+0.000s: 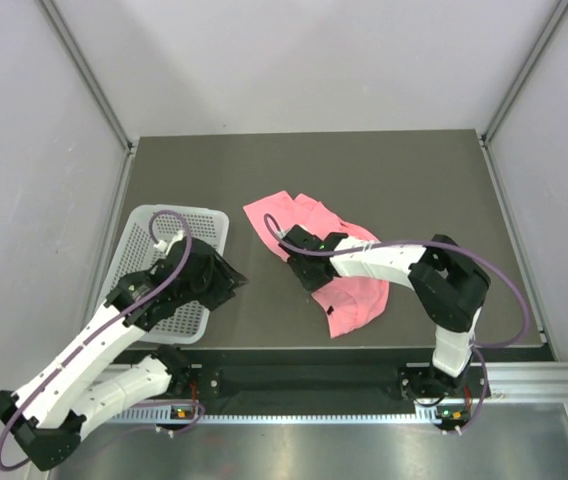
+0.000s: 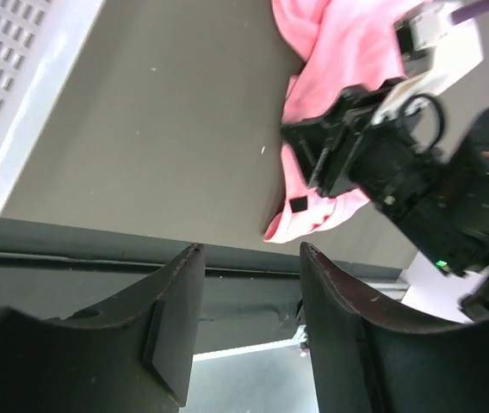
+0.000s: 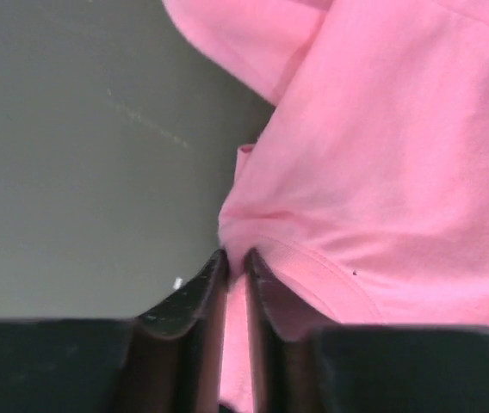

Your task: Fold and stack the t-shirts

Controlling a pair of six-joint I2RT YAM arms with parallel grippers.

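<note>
A pink T-shirt lies spread in an uneven shape on the grey table, with a small dark tag near its lower corner. My right gripper is down at the shirt's left edge. Its fingertips are close together and creased pink cloth shows in the narrow gap; whether they are fully shut on it cannot be told. My left gripper hangs over the table between basket and shirt, its fingers apart and nothing between them. In the top view the right arm hides part of the shirt.
A white perforated basket stands at the table's left side, partly under the left arm. The table's back and right side are bare. The front table edge runs just below the shirt.
</note>
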